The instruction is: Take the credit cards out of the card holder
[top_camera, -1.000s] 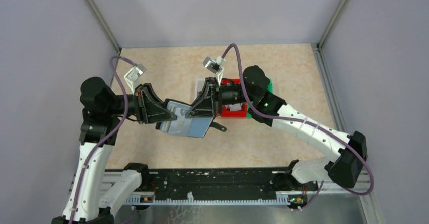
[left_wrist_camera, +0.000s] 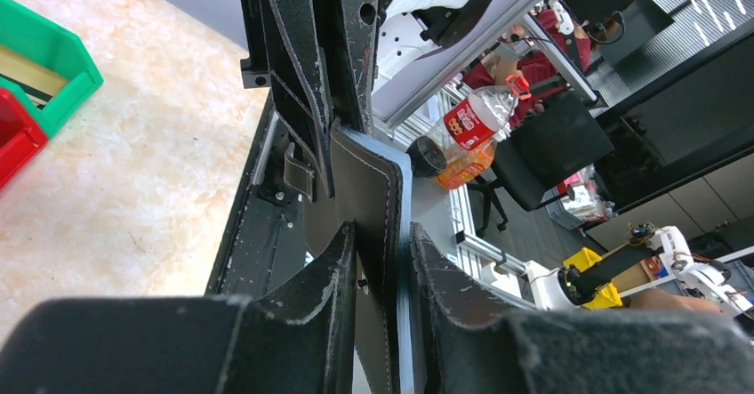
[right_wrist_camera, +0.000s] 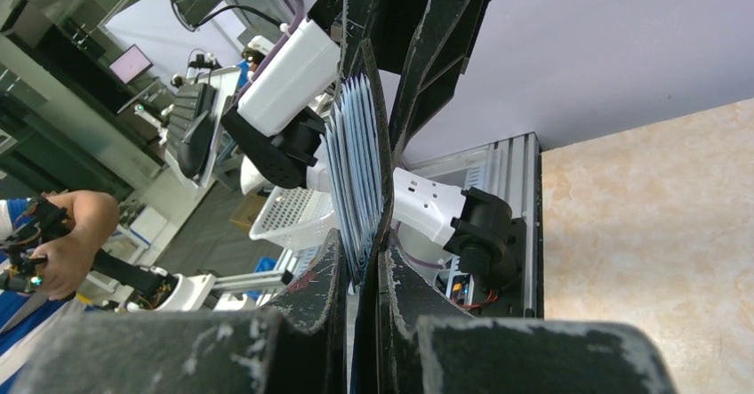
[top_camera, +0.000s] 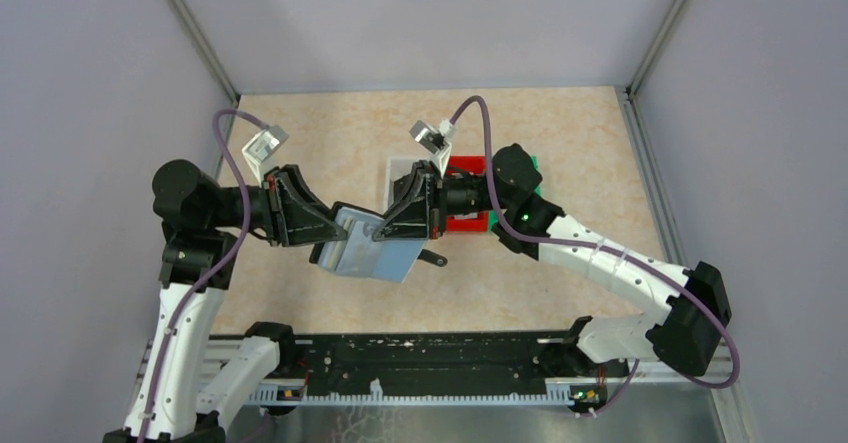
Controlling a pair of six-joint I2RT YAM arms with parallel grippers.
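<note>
The open card holder (top_camera: 355, 253), dark leather outside with pale blue card sleeves (right_wrist_camera: 356, 172), is held in the air between both grippers. My left gripper (top_camera: 335, 231) is shut on one edge; in the left wrist view its fingertips (left_wrist_camera: 437, 278) pinch the stitched leather cover (left_wrist_camera: 373, 207) and the blue layer behind it. My right gripper (top_camera: 385, 233) is shut on the holder from the right; in the right wrist view the leather and sleeves run down between its fingers. A dark strap with a snap (top_camera: 434, 259) sticks out to the right. Individual cards cannot be told apart from sleeves.
Behind the right arm on the table (top_camera: 290, 133) stand a white tray (top_camera: 392, 178), a red tray (top_camera: 467, 221) and a green tray (left_wrist_camera: 76, 96). The table's left, back and front areas are clear. Walls close in both sides.
Over the last second my right gripper has moved slightly toward the front of the table, and the holder's right part has shifted with it. My left gripper has barely moved.
</note>
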